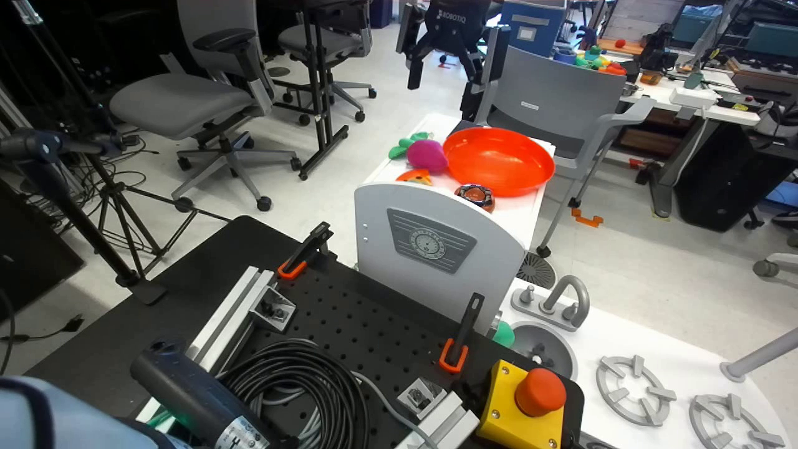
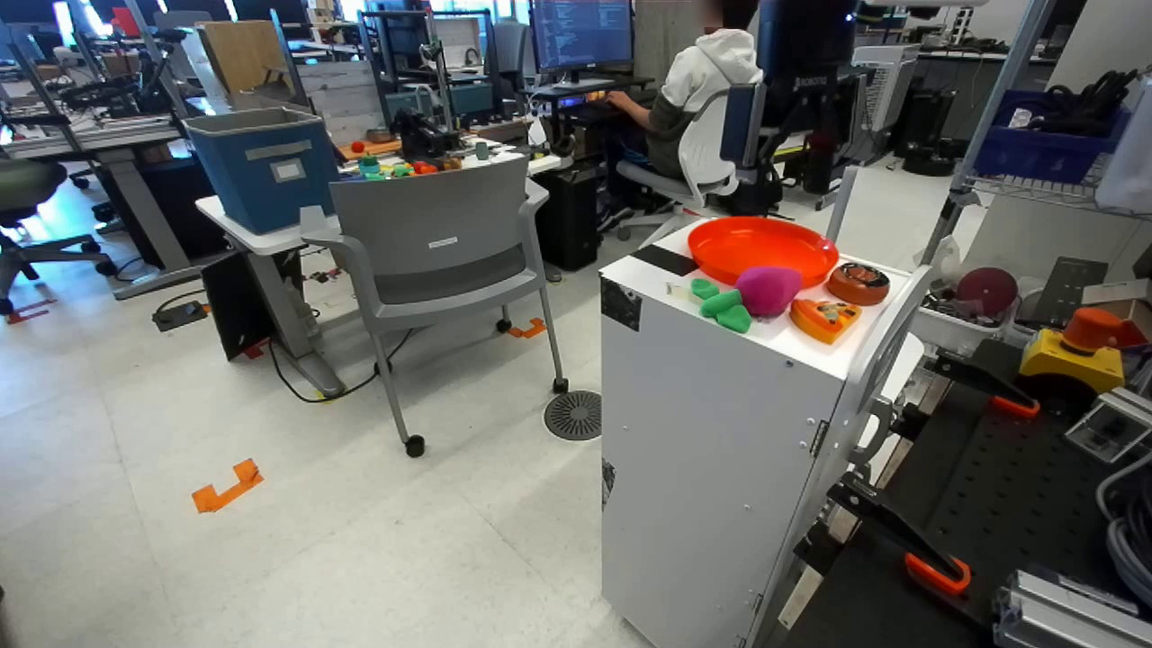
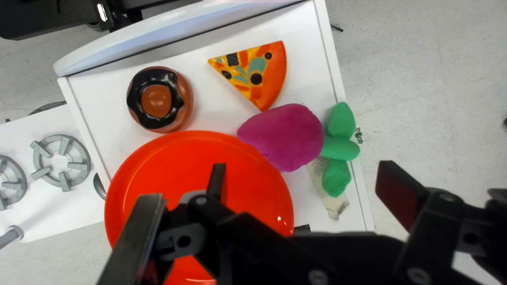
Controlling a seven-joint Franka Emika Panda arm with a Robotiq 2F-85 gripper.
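My gripper [image 1: 444,81] hangs open above the white cabinet top [image 3: 304,28], its fingers wide apart with nothing between them. A round red-orange plate [image 3: 190,156] lies on that top, partly hidden by the gripper in the wrist view. Beside the plate rests a plush magenta vegetable [image 3: 285,135] with green leaves [image 3: 340,148] reaching the cabinet's edge. A toy pizza slice [image 3: 261,71] and a brown toy doughnut [image 3: 178,102] with dark icing lie between the plate and the raised grey panel [image 1: 396,213]. The visible part of the plate is empty.
A grey chair [image 2: 443,227] stands close behind the cabinet. On the other side is a black perforated table [image 1: 329,299] with clamps, coiled cable and a yellow emergency-stop box [image 1: 516,419]. A toy sink [image 1: 535,345] and stove rings [image 1: 636,390] sit alongside.
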